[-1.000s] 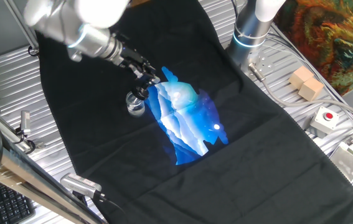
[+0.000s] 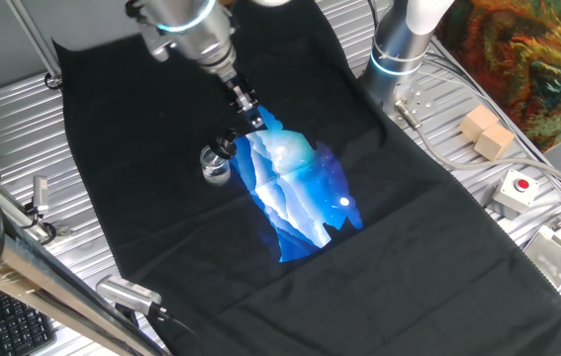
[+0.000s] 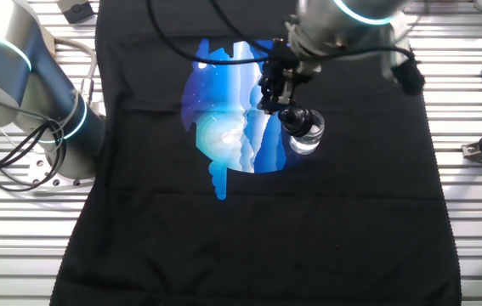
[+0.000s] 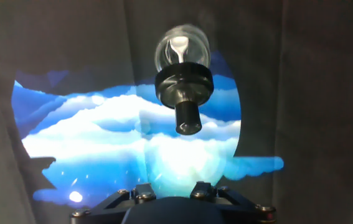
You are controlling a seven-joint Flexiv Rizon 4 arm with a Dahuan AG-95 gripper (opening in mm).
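Observation:
A clear glass jar (image 2: 216, 170) with a black lid and a black knob on top appears to stand upright on the dark cloth, at the edge of a blue printed picture. From the wrist view, the jar (image 4: 183, 46) sits top centre, its black lid (image 4: 184, 84) and knob pointing toward the fingers; something pale and spoon-shaped shows through the glass. My gripper is open, fingers apart and nothing between them. Exterior view 1 has the gripper (image 2: 254, 119) just up and to the right of the lid. In exterior view 2 it hangs close beside the lid (image 3: 297, 121).
The black cloth (image 2: 359, 297) is mostly clear, with the blue cloud picture (image 2: 295, 193) in its middle. Off to the right are two wooden blocks (image 2: 486, 133) and a red-button box (image 2: 514, 193). A camera-like device (image 2: 129, 294) is at the front left.
The arm has swung right in exterior view 1, and the gripper has shifted from close over the jar's lid to its upper right. The jar has stayed in place.

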